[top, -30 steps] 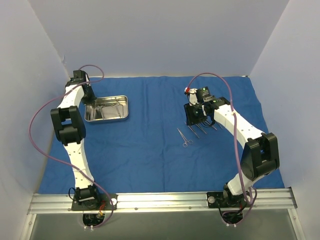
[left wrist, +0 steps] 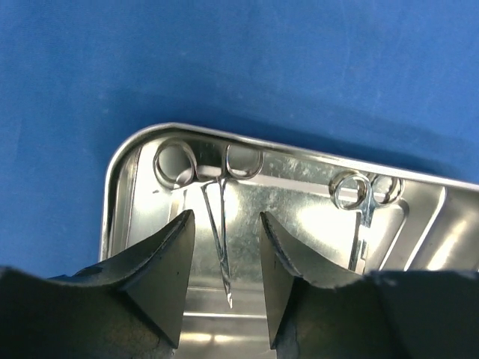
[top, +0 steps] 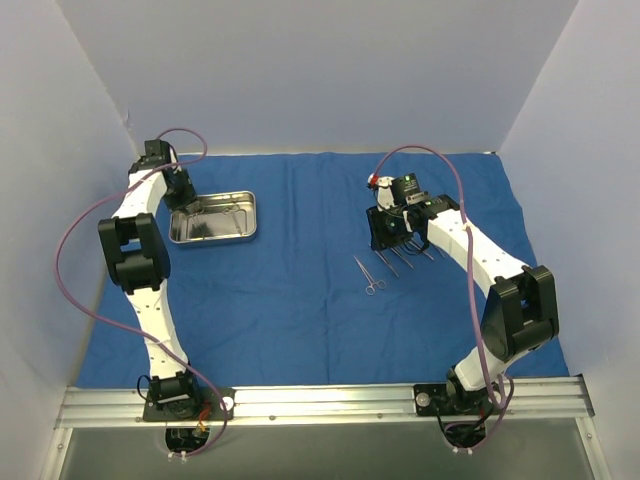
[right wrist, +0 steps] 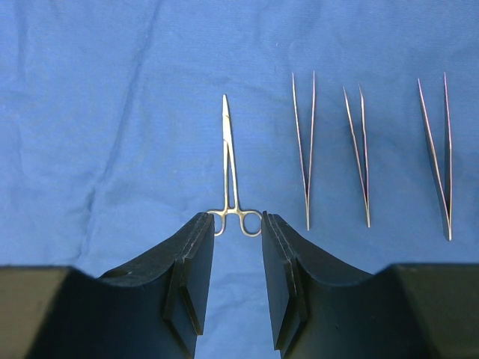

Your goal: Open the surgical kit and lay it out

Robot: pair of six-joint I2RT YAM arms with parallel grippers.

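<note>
A steel tray [top: 213, 237] sits at the left of the blue cloth. In the left wrist view it holds a looped scissor-like instrument [left wrist: 222, 247] and a second one [left wrist: 365, 209]; my left gripper hangs open over the first, nothing between its fingers. On the right of the cloth lie ring-handled forceps or scissors [right wrist: 230, 172] and several tweezers [right wrist: 310, 179] in a row. My right gripper is over them, part open and empty, its tips near the ring handles in the right wrist view.
The middle and front of the blue cloth [top: 280, 320] are clear. Pale walls [top: 330, 80] close the back and sides. Pink tubes loop over both arms.
The left arm has shifted very slightly at the tray; the right arm looks still in the top view.
</note>
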